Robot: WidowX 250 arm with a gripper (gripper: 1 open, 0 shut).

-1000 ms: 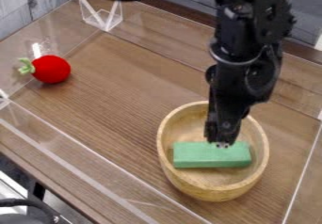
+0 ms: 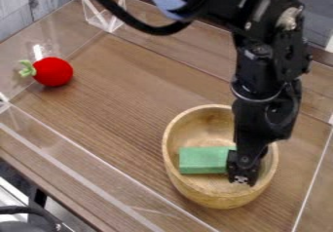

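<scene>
A light wooden bowl point(image 2: 186, 187) sits at the lower middle right of the table, with a green rectangular block point(image 2: 202, 160) lying inside it. My black gripper point(image 2: 243, 166) reaches down from the top into the bowl. It stands open at the right end of the block and hides part of it; whether its fingers touch the block I cannot tell.
A red object with a green top point(image 2: 53, 71), like a tomato or radish, lies at the far left. A clear plastic item point(image 2: 104, 10) stands at the back left. The middle and left of the wooden table point(image 2: 111, 129) are mostly bare.
My gripper has moved down into the bowl and now covers the right part of the green block. The red object has stayed in place.
</scene>
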